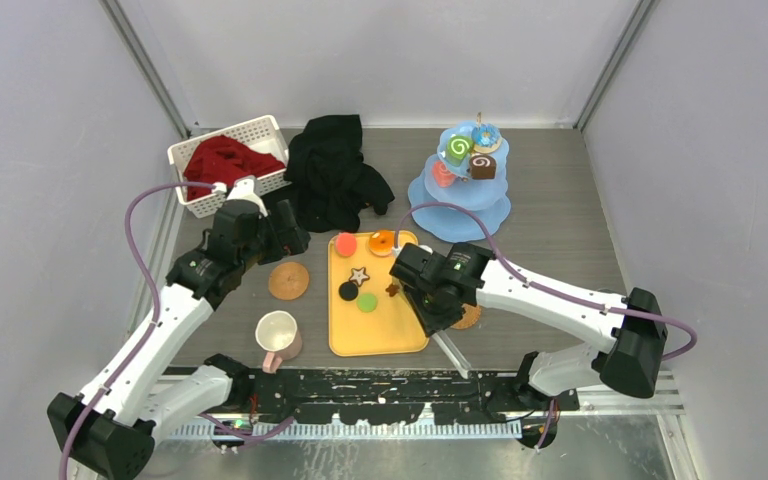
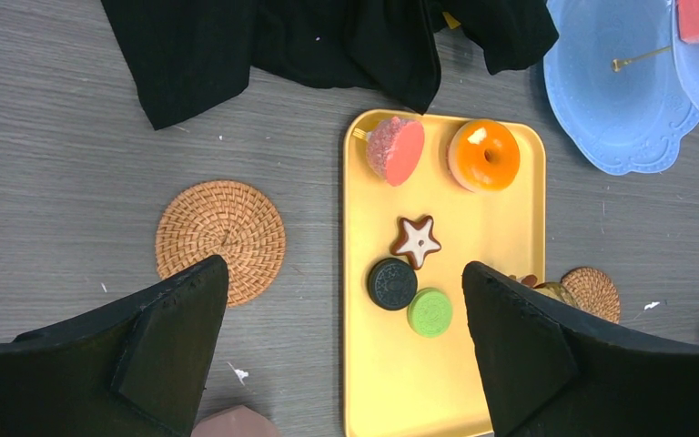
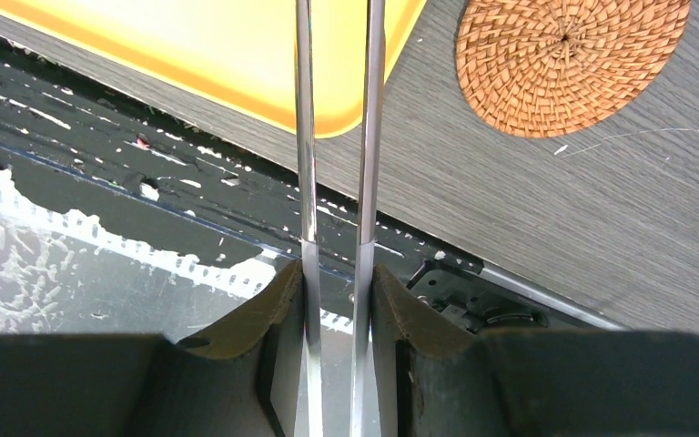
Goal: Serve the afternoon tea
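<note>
The yellow tray (image 1: 378, 340) holds an orange donut (image 1: 381, 242), a pink-topped cupcake (image 2: 395, 150), a white star cookie (image 2: 416, 241), a black round cookie (image 2: 392, 284) and a green one (image 2: 430, 312). My right gripper is closed around the metal tongs (image 3: 369, 182), whose tips fall outside its wrist view. Beside the tongs at the tray's right side is a brown star cookie (image 1: 392, 290), partly hidden; whether they grip it, I cannot tell. On a tiered blue stand (image 1: 450, 225) are several sweets. Over the left of the table, my left gripper hangs open and empty.
A pink mug (image 1: 278, 335) stands near the front edge. Woven coasters (image 2: 221, 238) lie on both sides of the tray. At the back left are a white basket (image 1: 265, 130) with red cloth and a black cloth (image 1: 335, 170). Grey table is free right of the stand.
</note>
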